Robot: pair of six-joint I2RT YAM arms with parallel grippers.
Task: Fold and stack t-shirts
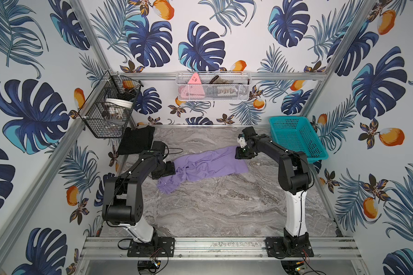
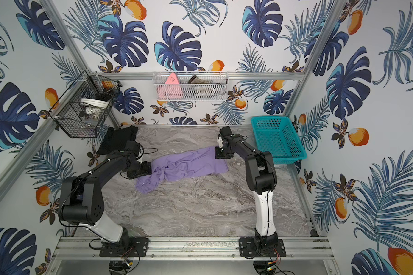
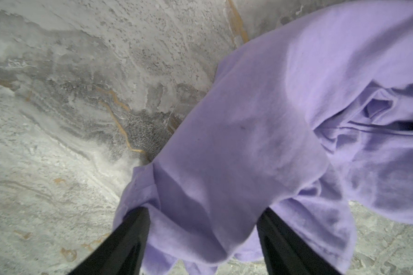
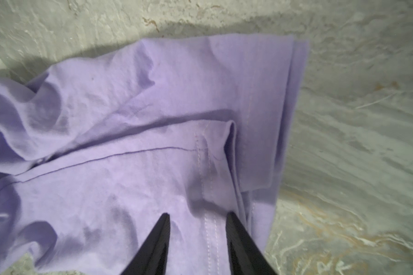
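Observation:
A purple t-shirt lies stretched sideways across the marble table, bunched at its left end, flatter and layered at its right end. My left gripper hovers over that bunched end, its fingers apart, with folds of cloth below and between them; whether they touch it I cannot tell. My right gripper stands open over the right end, fingertips above the layered hem, nothing visibly held.
A black folded cloth lies at the back left. A teal basket sits at the right. Wire baskets hang above the table. The front of the table is clear.

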